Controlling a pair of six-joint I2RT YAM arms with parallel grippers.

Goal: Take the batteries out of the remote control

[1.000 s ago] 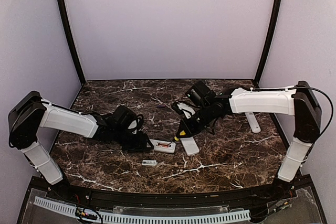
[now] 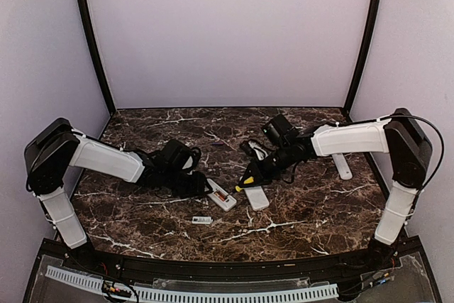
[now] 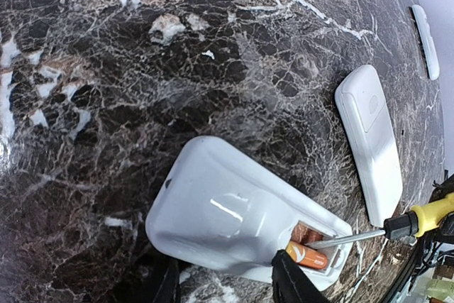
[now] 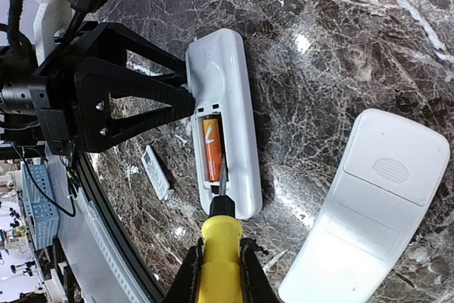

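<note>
The white remote [image 2: 223, 201] lies on the dark marble table with its compartment open, an orange battery [image 4: 213, 148] inside. My left gripper is at the remote's closed end, its fingers part open at the body, seen also in the right wrist view. My right gripper is shut on a yellow-handled screwdriver [image 4: 220, 235], whose metal shaft reaches into the compartment beside the battery.
Another white remote [image 4: 365, 204] lies just right of the open one. A small white piece [image 2: 201, 220] lies toward the near side. A further white remote [image 2: 342, 166] rests at the far right.
My left gripper has moved right and slightly away from the near edge, and the open remote has turned with it. The screwdriver has come lower, into the compartment.
</note>
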